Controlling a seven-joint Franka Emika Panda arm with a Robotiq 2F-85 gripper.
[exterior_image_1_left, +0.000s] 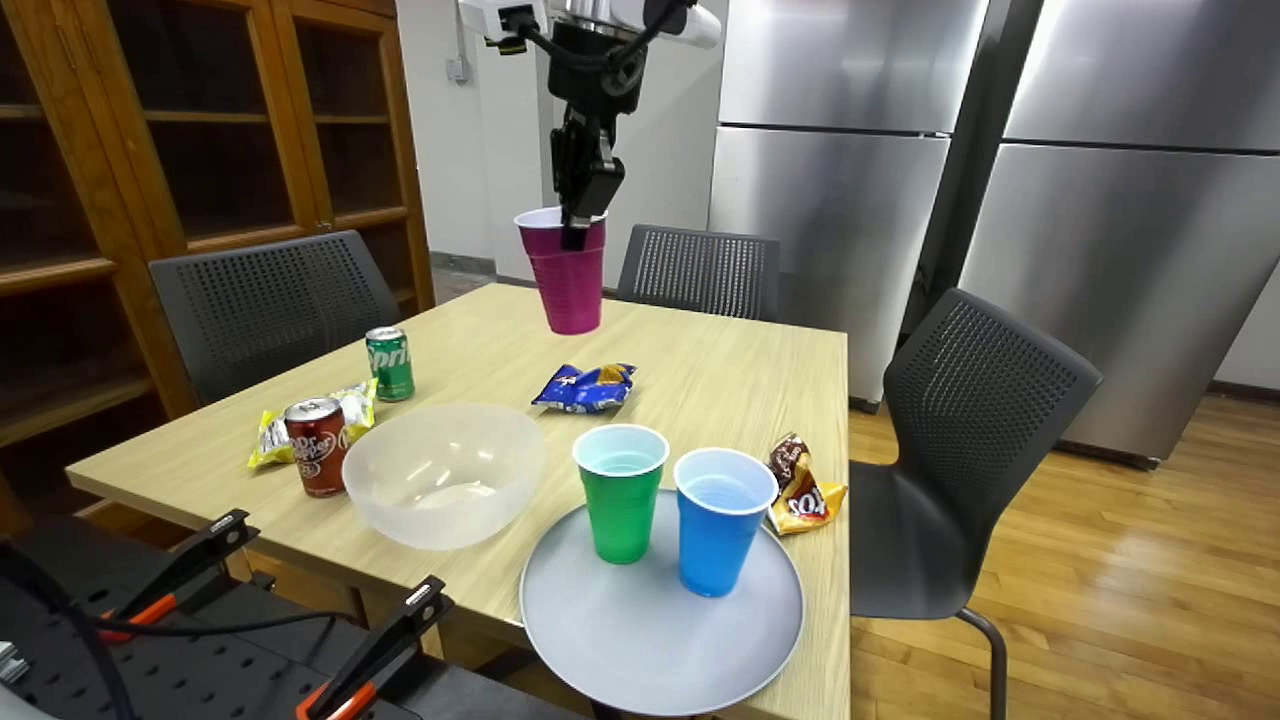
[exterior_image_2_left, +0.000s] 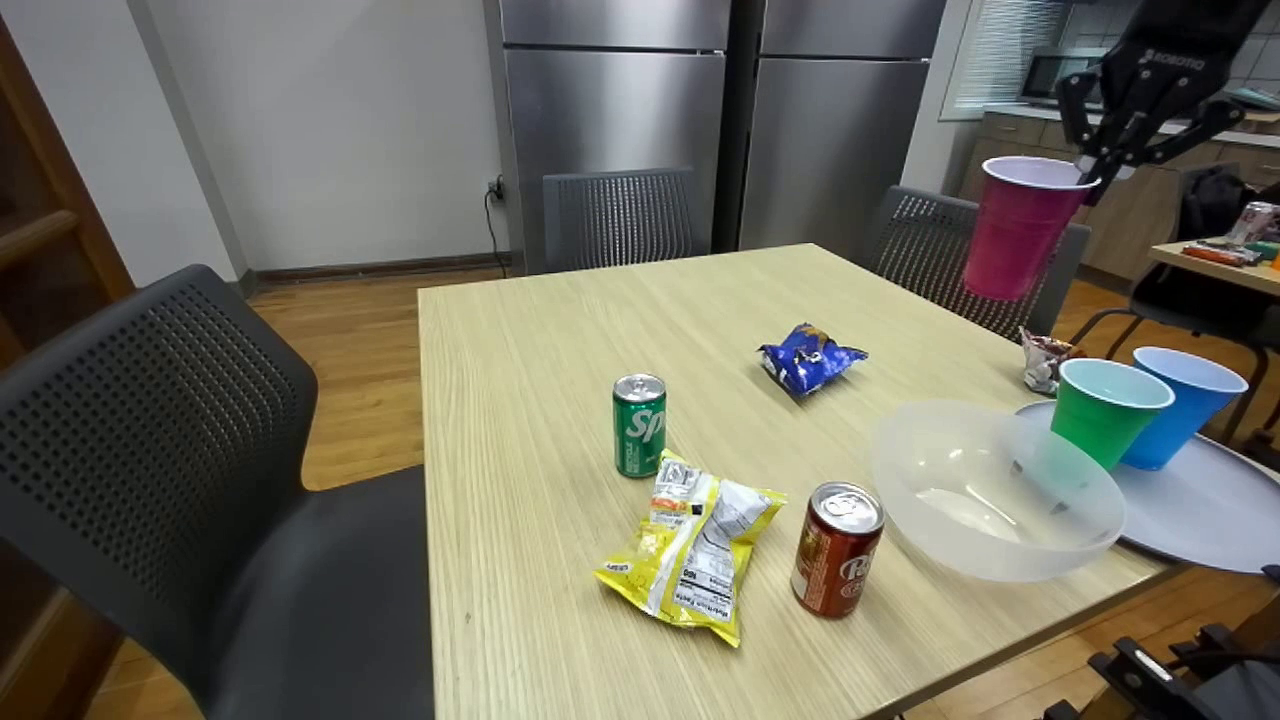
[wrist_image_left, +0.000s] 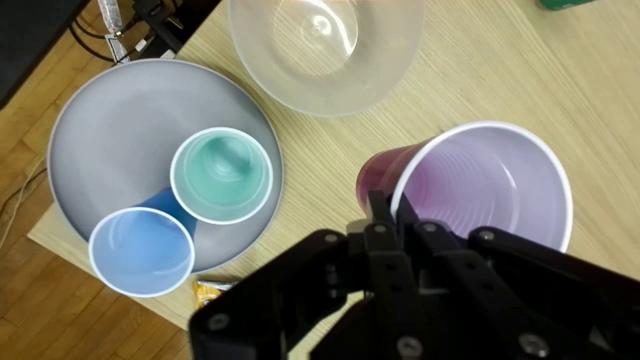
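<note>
A magenta cup (exterior_image_1_left: 567, 278) with a pale lining hangs in the air, slightly tilted, its mouth upward. My gripper is shut on the near side of its rim, one finger inside and one outside. In exterior view 2 the cup (exterior_image_2_left: 1020, 240) is well above the table, beyond the bowl and the other cups. A green cup (exterior_image_1_left: 621, 504) and a blue cup (exterior_image_1_left: 717, 534) stand side by side on the grey plate (exterior_image_1_left: 648, 672). From the wrist view, the plate (wrist_image_left: 120, 114) lies to the left of the held cup, and the cup looks empty.
A translucent bowl (exterior_image_2_left: 924, 480) sits beside the plate. Around it are a Dr Pepper can (exterior_image_2_left: 835, 558), a Sprite can (exterior_image_2_left: 638, 432) and a yellow chip bag (exterior_image_2_left: 690, 552). A blue snack bag (exterior_image_1_left: 585, 388) lies mid-table; a brown-orange bag (exterior_image_1_left: 806, 498) is near the right edge.
</note>
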